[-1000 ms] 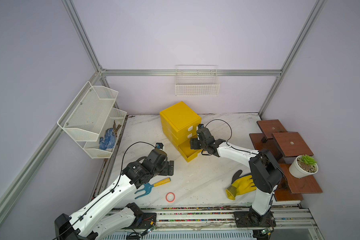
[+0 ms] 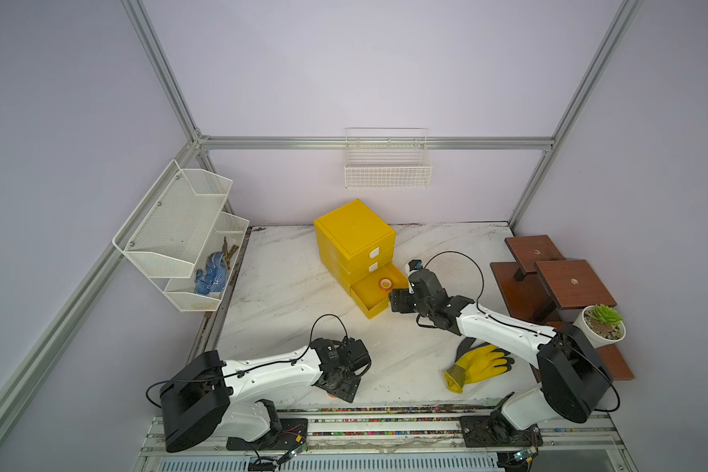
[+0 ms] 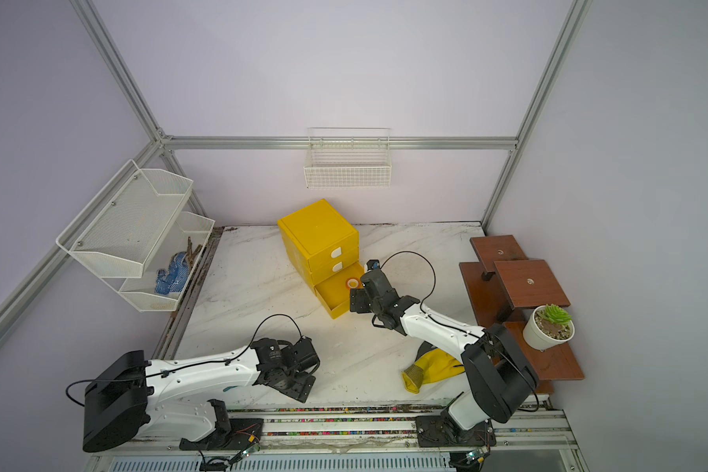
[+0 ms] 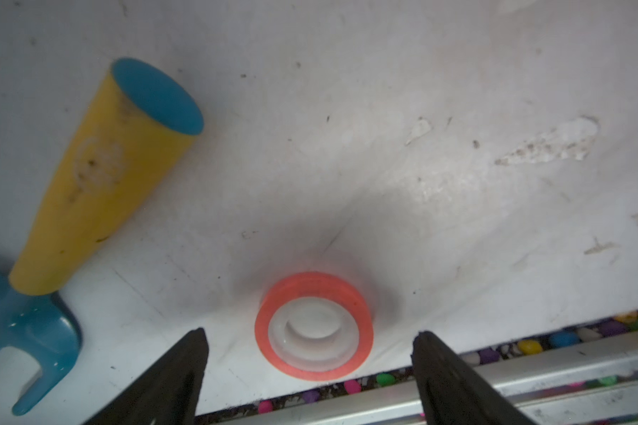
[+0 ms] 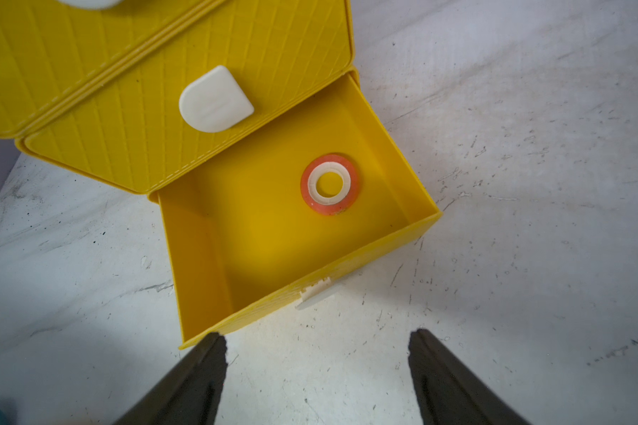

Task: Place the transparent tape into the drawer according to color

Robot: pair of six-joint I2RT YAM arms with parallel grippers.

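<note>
A roll of tape with a red ring (image 4: 313, 357) lies on the table, between the open fingers of my left gripper in the left wrist view; in the top views the arm mostly hides it. Another red tape roll (image 5: 347, 180) lies inside the pulled-out bottom drawer (image 5: 248, 233) of the yellow cabinet (image 2: 346, 224). My right gripper stands open just outside that drawer's front, with nothing between its fingers.
A yellow-handled blue garden fork (image 4: 85, 184) lies beside the loose tape. Yellow gloves (image 2: 476, 368) lie front right. Wooden shelves with a potted plant (image 2: 598, 326) stand right; mesh baskets (image 2: 173, 220) hang left. The table's centre front is clear.
My left gripper has come down toward the front edge, over the loose tape. My right gripper has backed rightward from over the drawer, where a tape roll now shows.
</note>
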